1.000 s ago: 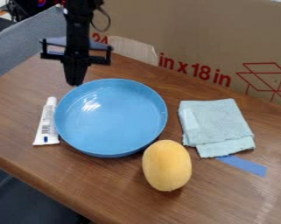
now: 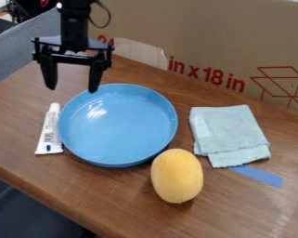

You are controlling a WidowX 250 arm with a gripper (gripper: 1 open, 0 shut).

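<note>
My black gripper (image 2: 71, 76) hangs open over the back left of the wooden table, above and behind a blue plate (image 2: 118, 125), with nothing between its fingers. A white tube (image 2: 51, 128) lies just left of the plate. A yellow mango-like fruit (image 2: 176, 176) sits at the front right of the plate. A folded pale blue cloth (image 2: 228, 135) lies to the right of the plate.
A large cardboard box (image 2: 232, 46) stands along the back. A strip of blue tape (image 2: 256, 174) is on the table beside the cloth. Bare wood shows at the front right and the left.
The gripper opened its fingers over the last second and shifted a little left. The objects on the table are unmoved.
</note>
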